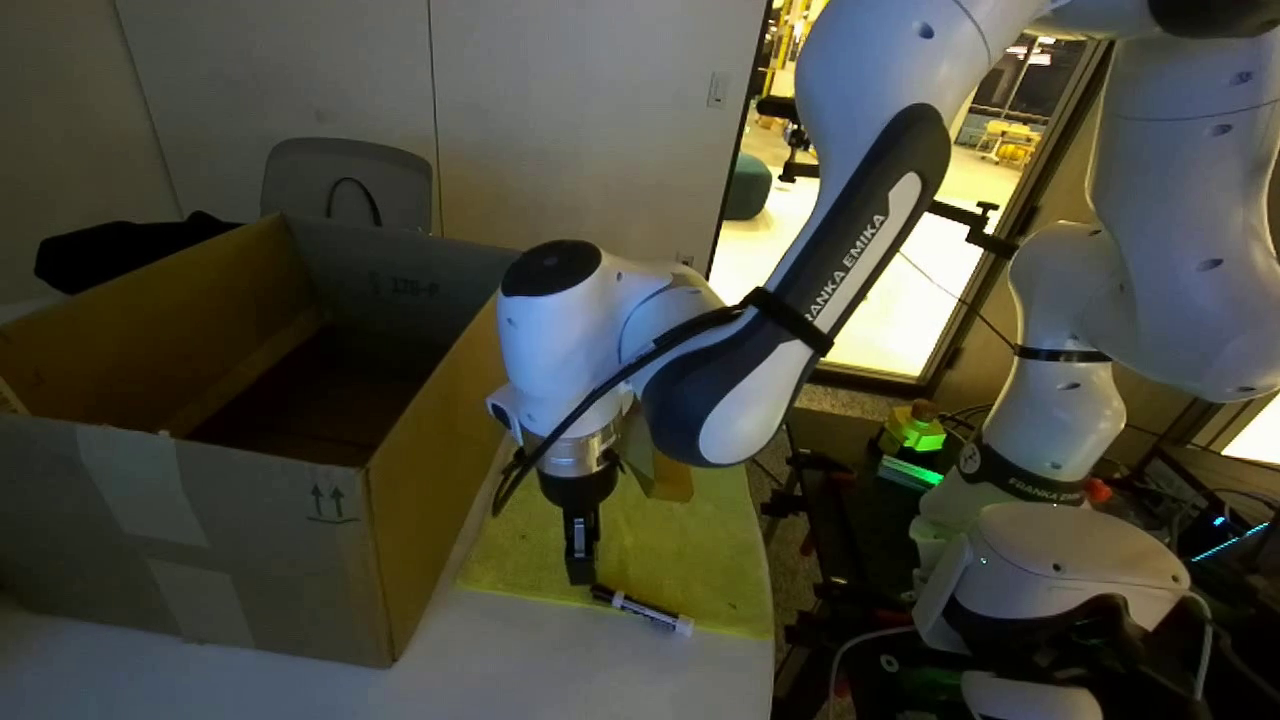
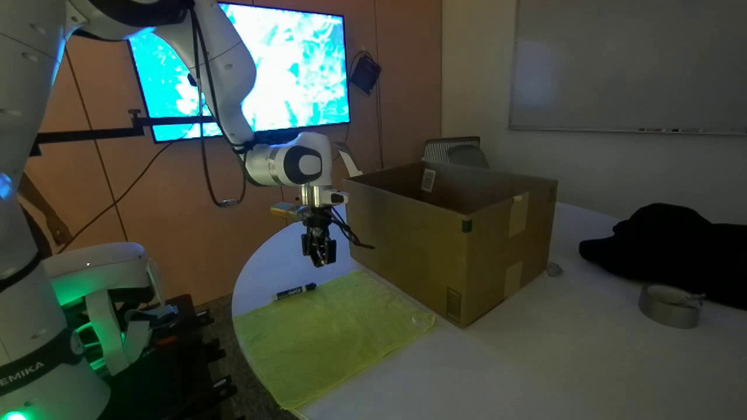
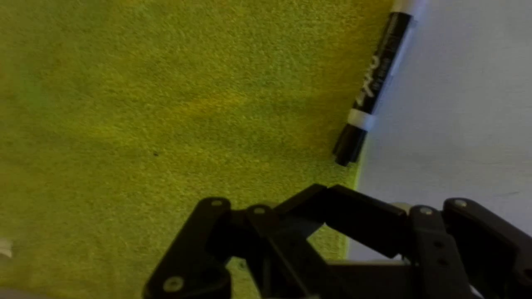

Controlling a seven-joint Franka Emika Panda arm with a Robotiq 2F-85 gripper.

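A black-and-white Expo marker lies along the edge of the yellow cloth, its black cap end closest to me in the wrist view. My gripper is shut, its fingertips meeting with nothing between them, and the marker lies ahead of them, apart. From exterior view 1, the gripper hangs over the cloth's edge, and the cap end of the marker shows just to its right. Exterior view 2 has the gripper raised above the table, with the marker lying below it at the cloth's edge.
A large open cardboard box stands beside the cloth, close to the arm. Farther along the table are a roll of tape and a dark cloth heap. Bare tabletop stretches in front of the box.
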